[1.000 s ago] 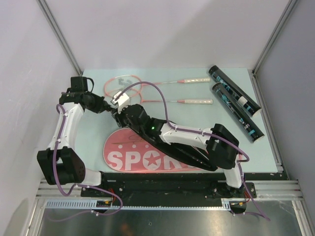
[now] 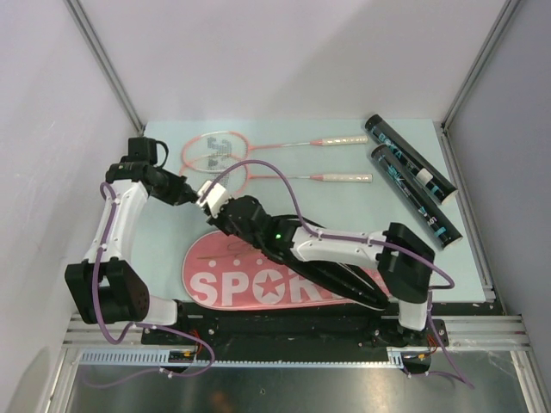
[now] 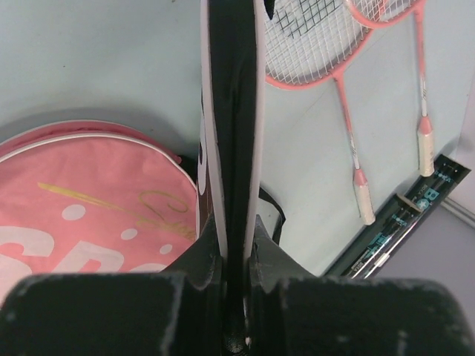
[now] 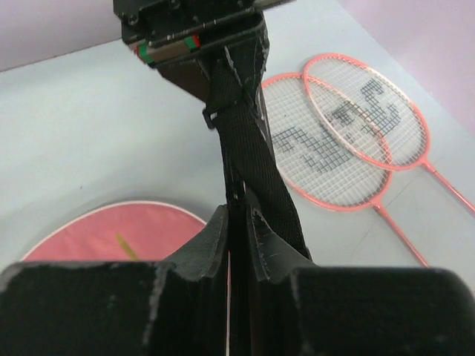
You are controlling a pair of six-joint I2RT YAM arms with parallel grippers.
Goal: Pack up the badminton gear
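My left gripper [image 2: 185,191] is shut on a dark, pale-edged strip of the bag [image 3: 230,126], which runs straight up through its wrist view. Just right of it, my right gripper [image 2: 215,211] is high above the table, by the back left end of the red SPORT bag [image 2: 224,284], with black strap material [image 4: 252,170] between its fingers. The bag's black part [image 2: 340,280] stretches diagonally toward the front right. Two pink rackets [image 2: 340,140] lie overlapping at the back, handles to the right.
Two black shuttlecock tubes [image 2: 409,157] lie at the right edge of the pale blue-green table. The middle right of the table, below the handles, is clear.
The right arm has shifted slightly toward the front right, its gripper drawing a little away from the left one. The left arm is nearly unchanged, its gripper marginally lower.
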